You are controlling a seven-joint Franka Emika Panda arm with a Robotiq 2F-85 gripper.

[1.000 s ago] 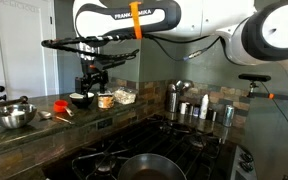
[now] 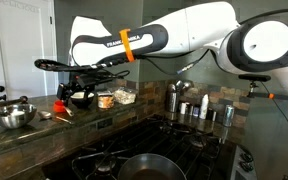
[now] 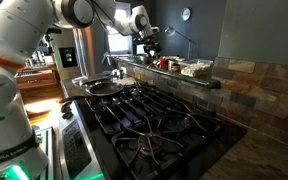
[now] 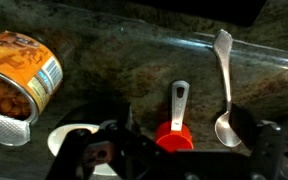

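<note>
My gripper stands open in the wrist view, its dark fingers (image 4: pixel 246 128) spread wide with nothing held. Below and between them lies a red item with a pale metal handle (image 4: pixel 179 100), its red part (image 4: pixel 172 136) partly hidden by the gripper body. To its right is a silver spoon (image 4: pixel 224 85), bowl end close to the right finger. An opened orange-labelled can of beans (image 4: pixel 22 75) appears at the left. A white object (image 4: pixel 72 138) is partly covered by the left finger. In exterior view 1 the gripper (image 2: pixel 62 88) hovers low over the counter.
A metal bowl (image 2: pixel 13 116) sits at the counter's left end, with the can (image 2: pixel 105 100) and a clear container (image 2: pixel 124 96) to the right. A pan (image 2: pixel 152 168) rests on the stove. Bottles (image 2: pixel 204 106) stand farther back.
The arm has come down towards the counter, bringing the gripper close above the things near the red item. The objects on the counter and stove look unmoved.
</note>
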